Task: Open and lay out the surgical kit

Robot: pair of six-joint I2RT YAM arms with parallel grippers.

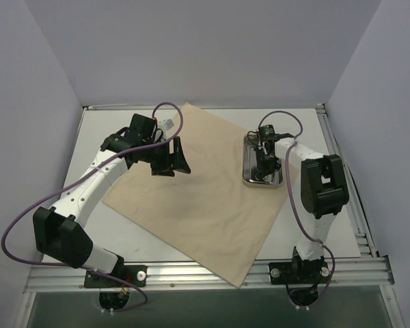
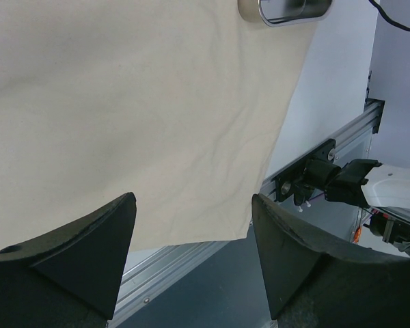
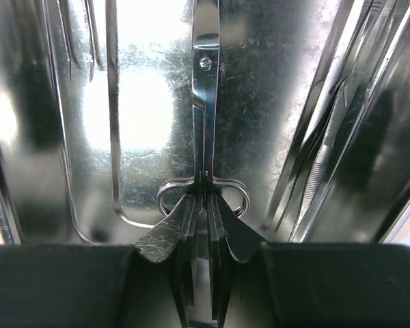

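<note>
The steel kit tray (image 1: 249,179) lies on the beige cloth (image 1: 191,205) at the right, lid off. In the right wrist view, scissors (image 3: 206,82) lie lengthwise in it, slim tweezer-like tools (image 3: 320,160) along one side, thin pointed tools at the top left. My right gripper is down in the tray at the scissor rings, fingertips nearly together; whether they grip the scissors is unclear. My left gripper (image 1: 168,162) hangs open over the cloth's left part, holding nothing.
The cloth's middle and lower part is bare. White table (image 1: 89,150) shows around it, bordered by metal rails and grey walls. A purple cable runs along each arm.
</note>
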